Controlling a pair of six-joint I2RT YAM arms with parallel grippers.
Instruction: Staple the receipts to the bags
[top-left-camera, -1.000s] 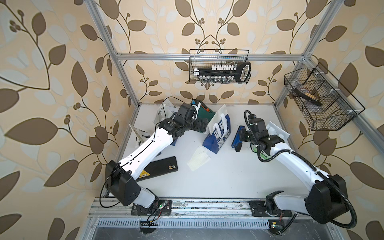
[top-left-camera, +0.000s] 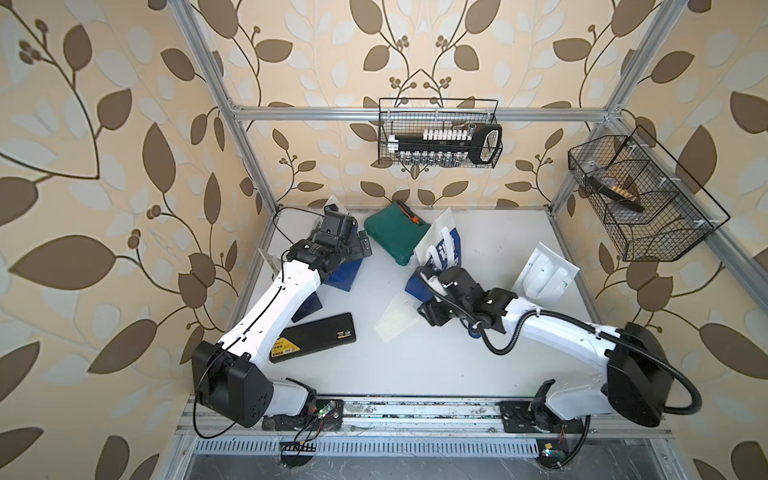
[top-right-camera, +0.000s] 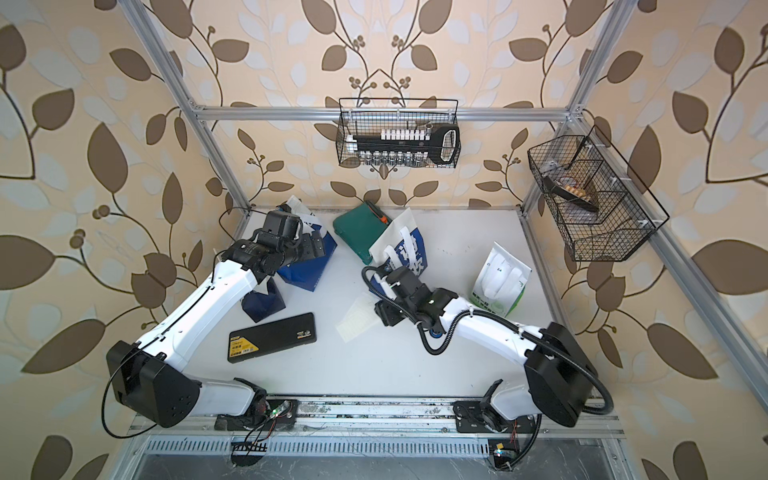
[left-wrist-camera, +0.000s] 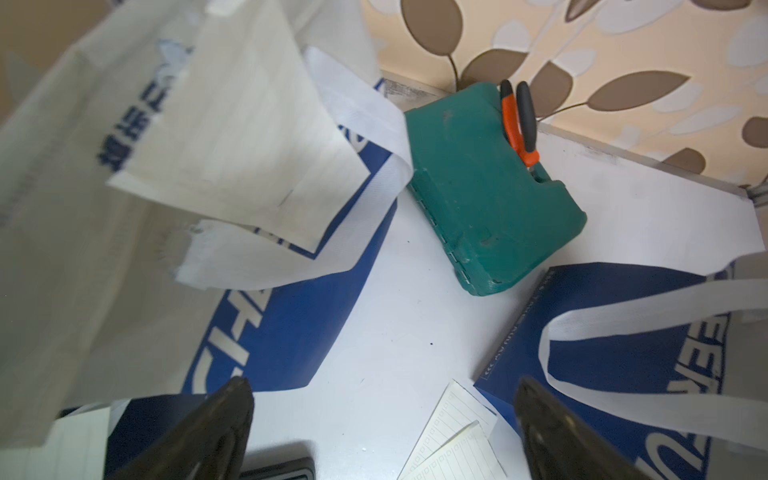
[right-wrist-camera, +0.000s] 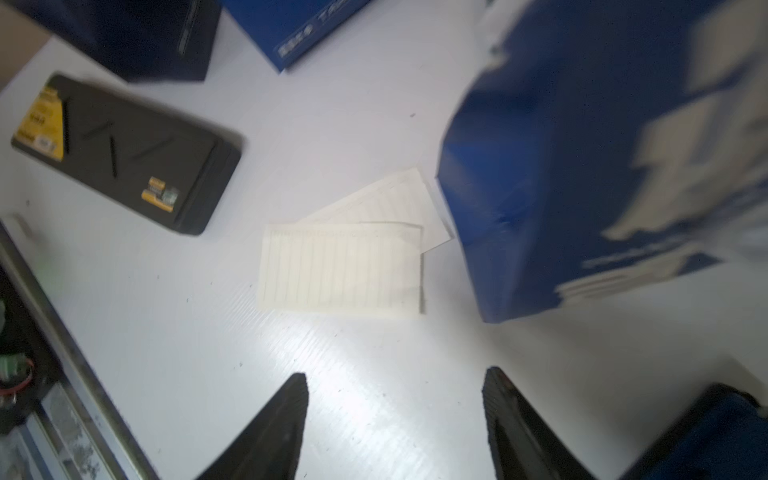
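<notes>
Two cream ruled receipts (right-wrist-camera: 344, 268) lie overlapping on the table, left of the middle blue-and-white bag (top-right-camera: 412, 248). Over the table just in front of this bag hovers my right gripper (top-left-camera: 428, 316), its fingers apart and nothing between them; in its wrist view the receipts lie beyond the fingertips. My left gripper (top-right-camera: 312, 246) stands open by the left blue-and-white bag (top-right-camera: 308, 272). A loose-edged receipt (left-wrist-camera: 256, 128) rests against that bag's upper front; whether it is fastened cannot be seen. The blue stapler (top-right-camera: 436, 330) is mostly hidden beneath the right arm.
A black case (top-right-camera: 272, 337) with a yellow label lies front left, near a smaller dark blue bag (top-right-camera: 264, 304). At the back sits a green case (top-left-camera: 396, 230); a white-and-green bag (top-right-camera: 500, 280) stands right. The front middle table is clear.
My right arm has swung left from the stapler, which was set down, to the area by the receipts. My left gripper has drawn back leftward from near the green case.
</notes>
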